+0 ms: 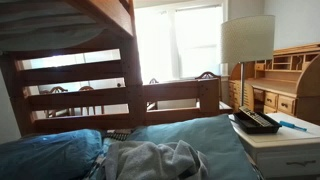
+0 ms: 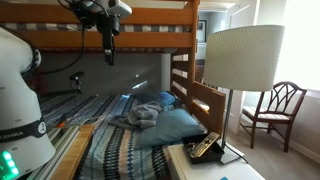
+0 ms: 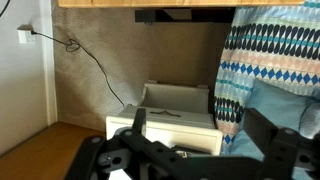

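My gripper [image 2: 108, 57] hangs high above the bed at the left of exterior view 2, its fingers open and no object visible between them. Along the bottom of the wrist view, its dark fingers [image 3: 258, 128] stand wide apart. A crumpled grey cloth [image 1: 155, 160] lies on the bed by the blue pillows [image 1: 50, 155]; in exterior view 2 the cloth [image 2: 146, 110] is below and right of the gripper. On the white nightstand [image 1: 285, 158] rests a black tray [image 1: 255, 121] with a remote [image 2: 206, 146] in it. A blue pen-like item [image 1: 293, 126] lies beside the tray.
A lamp with a pale shade [image 2: 238, 58] rises from the nightstand. Wooden bunk rails [image 1: 85, 72] border the bed. The wrist view shows a white cabinet [image 3: 172, 118], bare floor and a hanging cable [image 3: 95, 62]. A wooden chair [image 2: 275, 113] stands farther back.
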